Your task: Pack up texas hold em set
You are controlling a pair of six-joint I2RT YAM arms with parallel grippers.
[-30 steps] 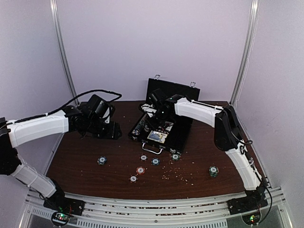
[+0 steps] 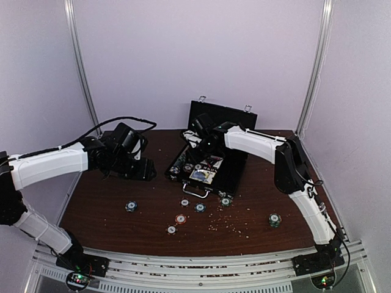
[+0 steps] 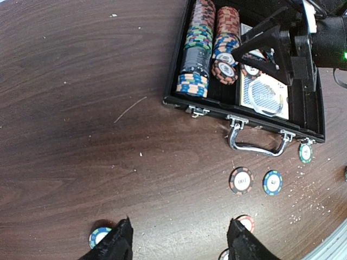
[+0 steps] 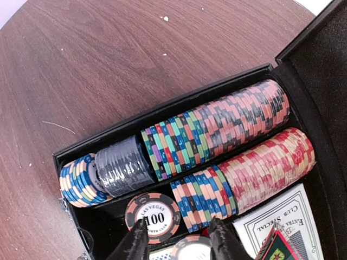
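The black poker case [image 2: 229, 174] stands open at the back middle. In the right wrist view, chip rows [image 4: 244, 122] fill two slots. A 100 chip [image 4: 153, 218] lies flat at the end of one row. Just inside the case, my right gripper is part open. Another chip [image 4: 192, 250] shows beyond its fingers, lying over a card pack [image 3: 265, 95] and apparently not gripped. My left gripper hangs open and empty over the table, left of the case. Loose chips on the table include an orange one [image 2: 180, 218] and a blue one [image 2: 200, 207].
A blue chip stack [image 2: 131, 206] sits at front left and a green stack [image 2: 275, 220] at front right. One chip [image 2: 225, 201] lies near the case's front corner. The case handle [image 2: 195, 193] juts forward. Small crumbs are scattered at front middle.
Two chips now show in the case by the card pack, where the right gripper covered them before. The right gripper has shifted slightly and its fingers have opened. The left arm has barely moved.
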